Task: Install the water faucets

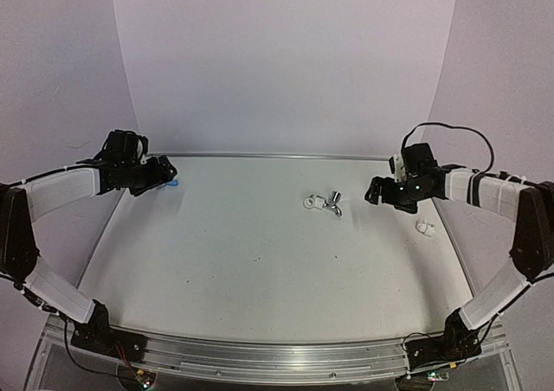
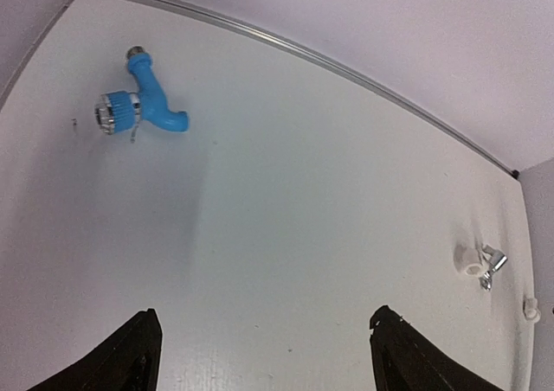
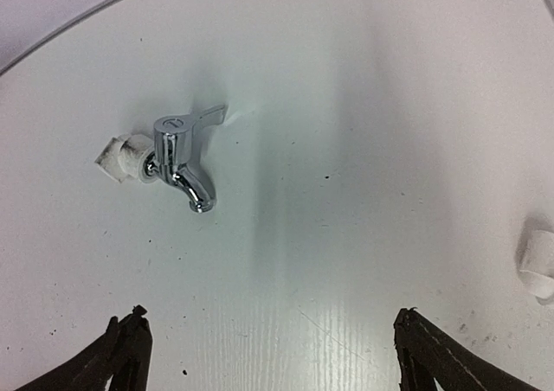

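A chrome faucet (image 3: 176, 162) lies on the board, joined at its left end to a white fitting (image 3: 132, 156); together they sit right of centre in the top view. My right gripper (image 1: 387, 193) is to the right of the chrome faucet (image 1: 332, 202), apart from it, fingers spread and empty. A blue faucet (image 2: 149, 101) lies at the far left, mostly hidden by the left arm from above. My left gripper (image 1: 160, 176) hovers near it, open with nothing between its fingers.
A second white fitting (image 1: 425, 227) lies alone near the right edge, below my right gripper. The white board's middle and front (image 1: 251, 270) are bare. Walls rise at the back and both sides.
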